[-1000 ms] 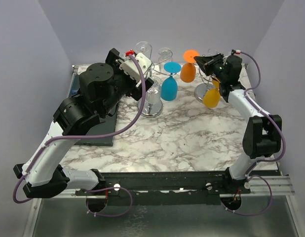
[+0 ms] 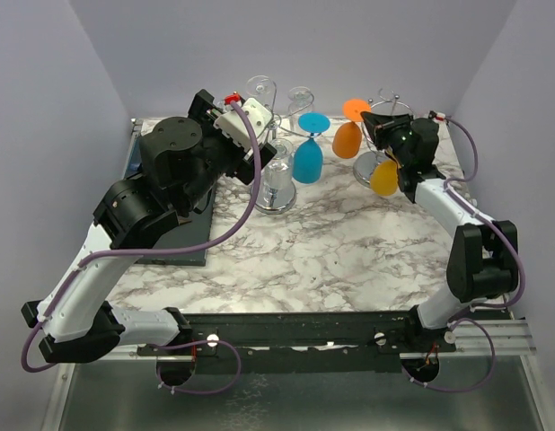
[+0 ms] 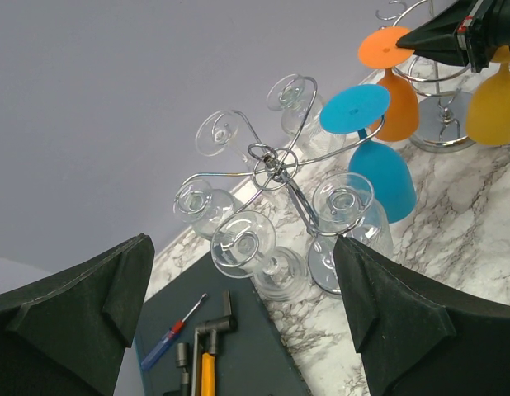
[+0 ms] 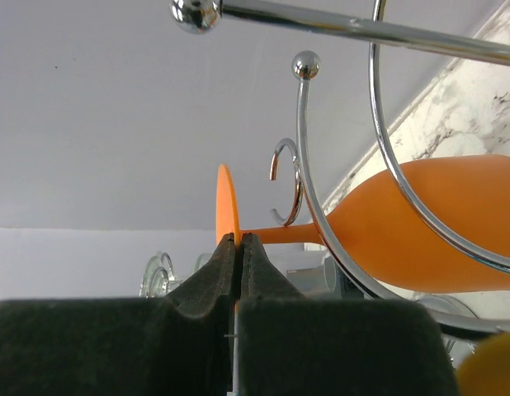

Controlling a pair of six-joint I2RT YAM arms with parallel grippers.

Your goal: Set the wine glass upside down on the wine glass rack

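Observation:
An orange wine glass [image 2: 347, 140] hangs upside down at the left side of the right metal rack [image 4: 313, 177], base up and bowl down. The tips of my right gripper are shut on the thin edge of its base [image 4: 225, 198]. In the right wrist view its stem [image 4: 280, 235] lies close by the rack's curved wire; whether it sits inside a hook I cannot tell. My left gripper stands wide open by the left rack [image 3: 276, 169], nothing held between its fingers.
A blue glass [image 3: 383, 177] and several clear glasses [image 3: 243, 243] hang on the left rack, the blue one near the orange bowl. On the right rack hangs a yellow glass [image 2: 383, 178]. A dark tool tray [image 2: 183, 235] lies at left. The front marble table [image 2: 322, 260] is clear.
The right gripper and the orange glass have moved a little to the right and down in the top view, closer to the right rack. The left arm has barely shifted.

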